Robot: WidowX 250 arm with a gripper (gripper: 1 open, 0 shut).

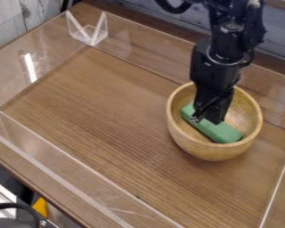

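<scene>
A green block [209,125] lies in a wooden bowl [219,150] on the right side of the table. My black gripper [205,114] reaches down into the bowl from above, at the upper-left end of the block, partly covering it. The gripper looks shut; whether it touches the block is unclear.
The wooden table [85,151] is mostly clear at the left and front. A clear plastic V-shaped piece [88,28] stands at the back left. A dark object with some yellow lies at the lower-left edge.
</scene>
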